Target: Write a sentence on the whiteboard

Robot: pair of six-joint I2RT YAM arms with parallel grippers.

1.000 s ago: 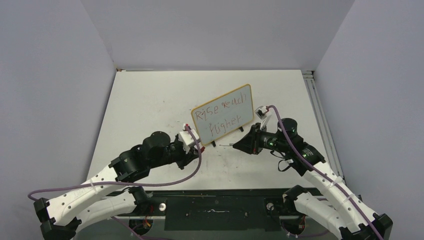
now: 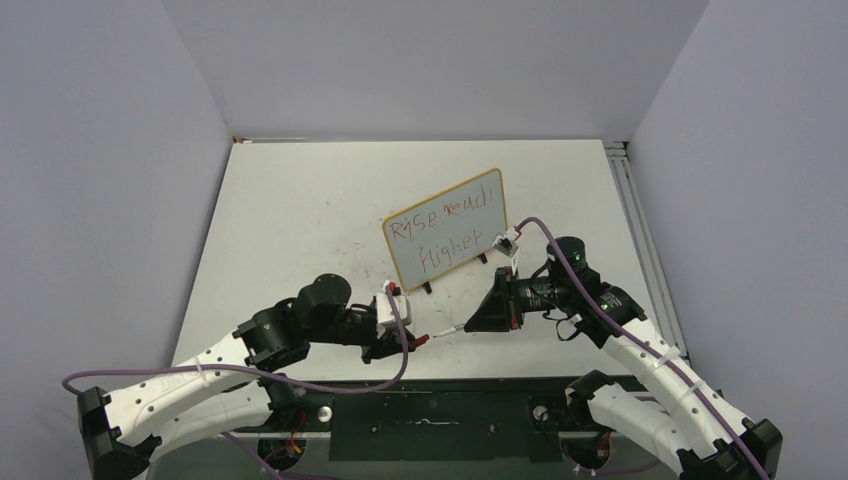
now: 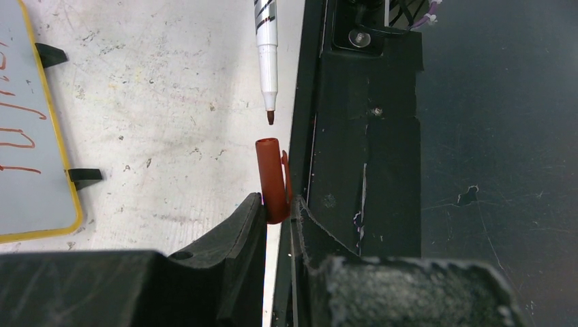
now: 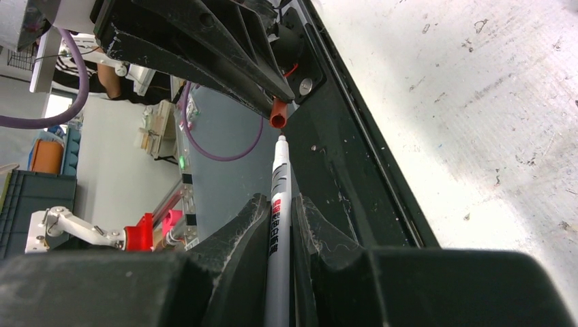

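Observation:
The whiteboard, yellow-edged and tilted on the table, carries red handwriting in two lines that looks like "Rise reach" and "higher". My left gripper is shut on a red-brown marker cap, its hollow end facing the marker. A white marker is held by my right gripper, which is shut around its barrel. The marker's dark red tip is bare and points at the cap's mouth, with a small gap between them in the left wrist view. Both grippers are above the table's front, below the board in the top view.
Black feet stick out from the board's lower edge. The white table is bare to the left and behind the board. A dark front rail runs along the near edge, and purple cables loop over both arms.
Both grippers have come toward the table's front edge. The left has moved right with the cap, and the marker tip and cap are now nearly in line and closer together.

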